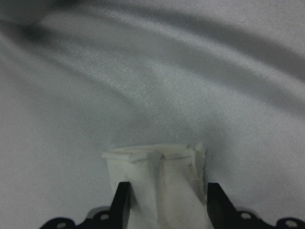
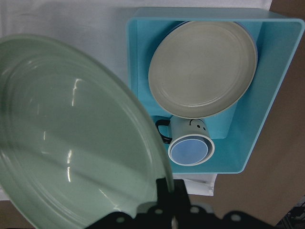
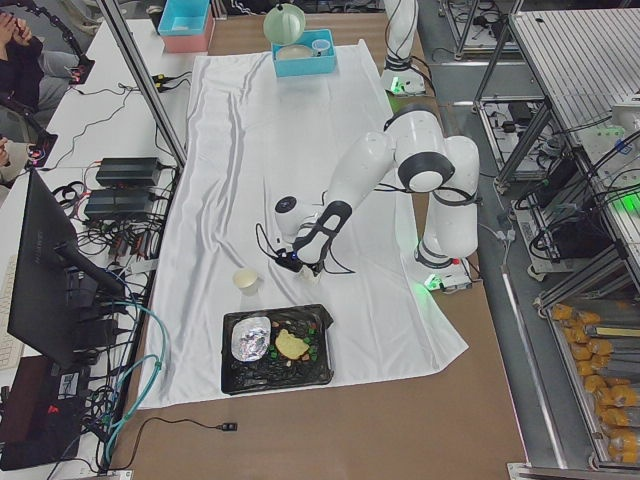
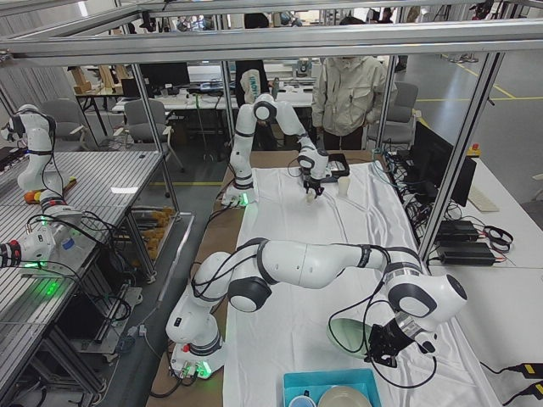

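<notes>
My right gripper is shut on the rim of a green plate [image 2: 71, 138], held up beside a blue bin [image 2: 271, 62] that holds a beige plate [image 2: 202, 67] and a mug [image 2: 190, 148]. My left gripper has its fingers either side of a crumpled white paper item [image 1: 157, 167] on the cloth; whether they grip it is unclear. A cream cup [image 3: 246, 279] stands beside that gripper in the camera left view.
A black tray [image 3: 276, 376] with foil and food items lies at the cloth's near end. The middle of the white cloth [image 3: 290, 140] is clear. A monitor and cables line the left side.
</notes>
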